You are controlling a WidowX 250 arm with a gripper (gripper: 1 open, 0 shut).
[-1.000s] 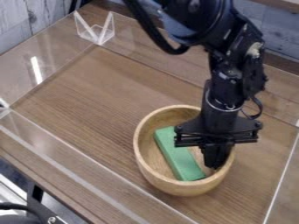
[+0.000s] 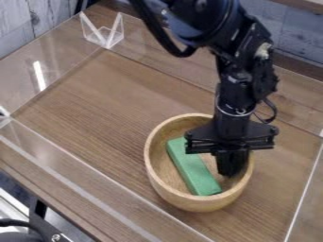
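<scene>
A round wooden bowl (image 2: 164, 174) sits on the table's right half with a green block (image 2: 194, 166) lying along its left inside. My black gripper (image 2: 231, 164) points down into the bowl's right side, beside the block. Its fingertips are dark and partly hidden, so whether they are open or shut is unclear.
The wooden table (image 2: 101, 123) is clear to the left and behind the bowl. A clear plastic V-shaped piece (image 2: 104, 30) stands at the far left corner. The table's front edge runs along the lower left.
The arm and gripper have risen slightly over the last second, staying over the right of the bowl. The bowl and block look almost unchanged.
</scene>
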